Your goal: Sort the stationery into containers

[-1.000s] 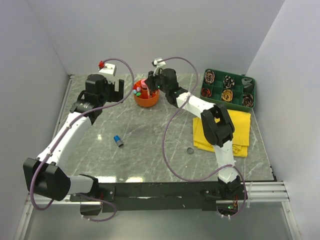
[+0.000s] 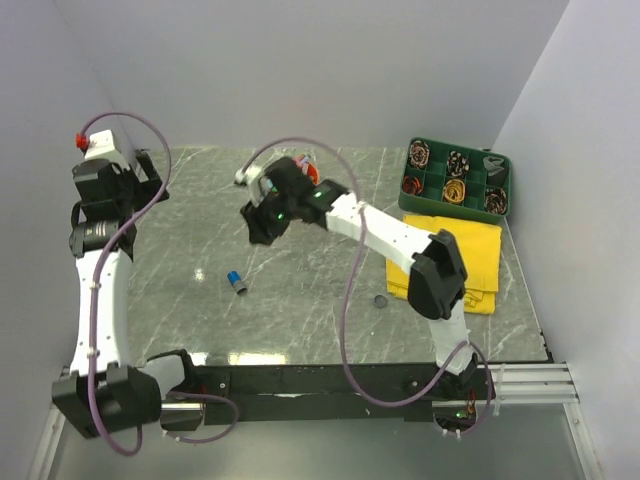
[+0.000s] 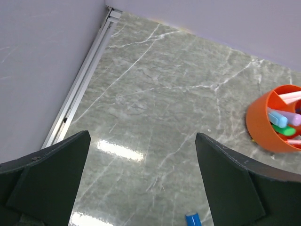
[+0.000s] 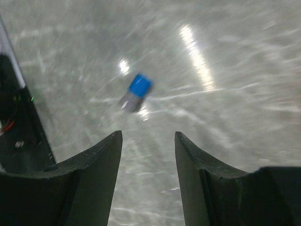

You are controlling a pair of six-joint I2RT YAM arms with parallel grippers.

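Observation:
An orange round container (image 3: 261, 121) holding markers and other colourful stationery sits at the back middle, mostly hidden by the right arm in the top view. A blue-and-grey cylinder (image 2: 237, 282) lies alone on the marble table; in the right wrist view it is a blurred blue item (image 4: 138, 85). My left gripper (image 2: 150, 173) is high at the left edge, open and empty. My right gripper (image 2: 258, 222) hangs above the table between the container and the cylinder, blurred from above, its fingers apart with nothing between them.
A green compartment tray (image 2: 455, 210) with coiled items stands at the back right, a folded yellow cloth (image 2: 470, 270) before it. A small dark grey round piece (image 2: 380, 300) lies near the cloth. The left and centre table is mostly bare.
My left gripper has moved left, away from the container. My right gripper has swung down-left from the container toward the blue cylinder.

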